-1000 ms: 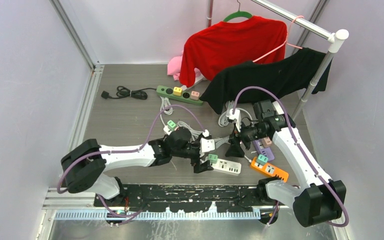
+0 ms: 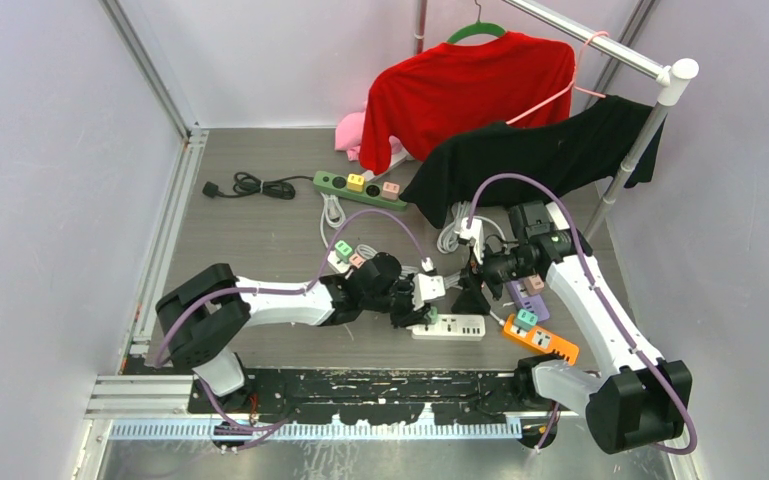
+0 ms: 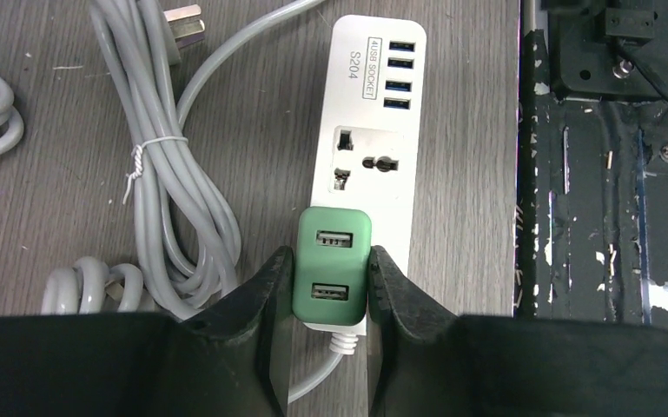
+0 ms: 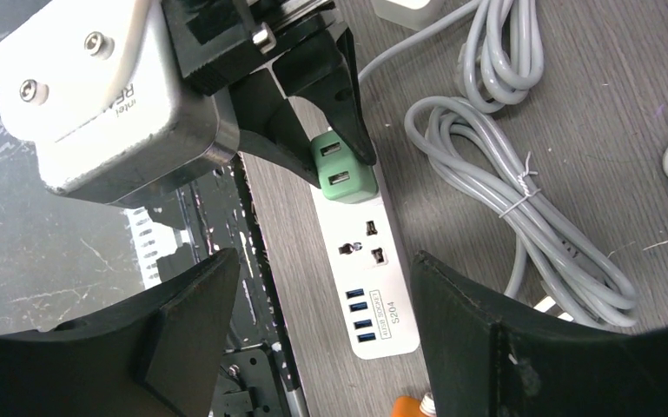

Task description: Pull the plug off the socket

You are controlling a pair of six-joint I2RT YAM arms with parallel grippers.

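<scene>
The green cube plug (image 3: 330,265) sits on one end of the white power strip (image 3: 365,113), which has four USB ports and a socket at the other end. My left gripper is shut on the plug's sides, as the right wrist view (image 4: 342,174) also shows. My right gripper hangs over the strip's USB end, part open with nothing between its fingers; in the top view it is just right of the left one.
An orange strip (image 2: 540,340) and a purple strip (image 2: 530,305) lie at the right. A green strip (image 2: 335,184) lies at the back. Coiled cables (image 4: 521,208) lie beside the white strip. Clothes hang above the back right.
My left gripper has moved right onto the green plug and shut on it. The white strip has turned slightly straighter. The right arm looks unchanged.
</scene>
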